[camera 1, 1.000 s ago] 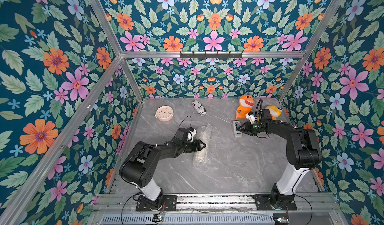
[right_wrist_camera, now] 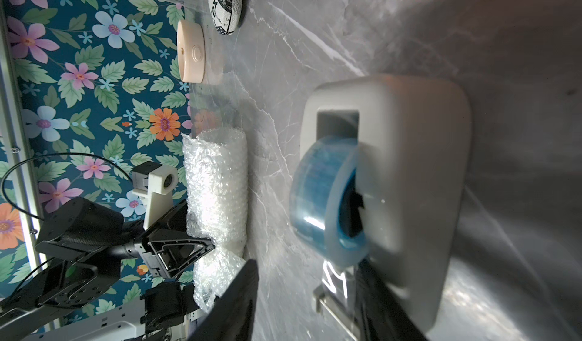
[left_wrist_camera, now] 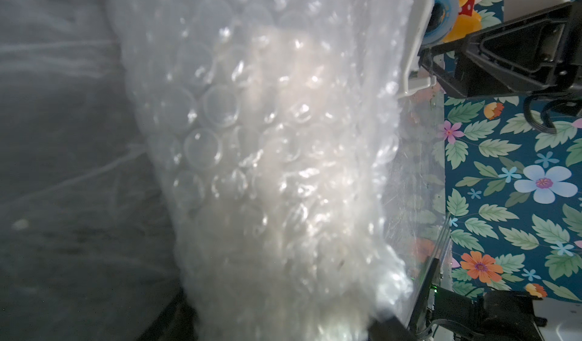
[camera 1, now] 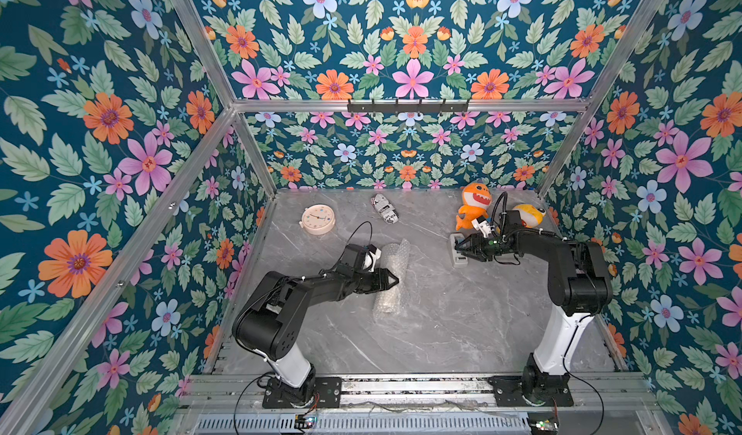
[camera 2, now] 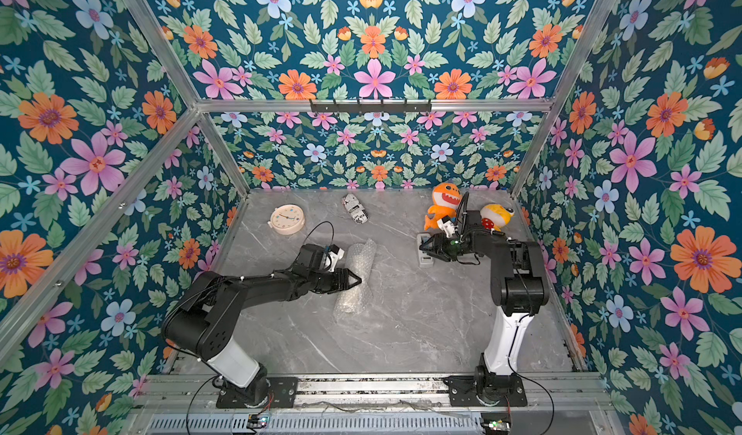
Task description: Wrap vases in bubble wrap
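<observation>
A bubble-wrapped roll (camera 1: 390,303) lies lengthwise on the grey table, with my left gripper (camera 1: 386,280) shut on its middle. In the left wrist view the wrap (left_wrist_camera: 272,159) fills the middle, a pale shape showing through it. My right gripper is open at the white tape dispenser (right_wrist_camera: 412,159), which holds a blue roll of tape (right_wrist_camera: 321,201). The fingers hang over the dispenser's cutter end, where a short clear strip of tape shows between them.
At the back are a pink clock (camera 1: 317,218), a black-and-white printed object (camera 1: 385,207), an orange shark toy (camera 1: 475,203) and a yellow toy (camera 1: 530,214). The table's front middle is clear.
The right arm's elbow has shifted slightly left, with its gripper staying by the dispenser. The left arm and the roll look unchanged.
</observation>
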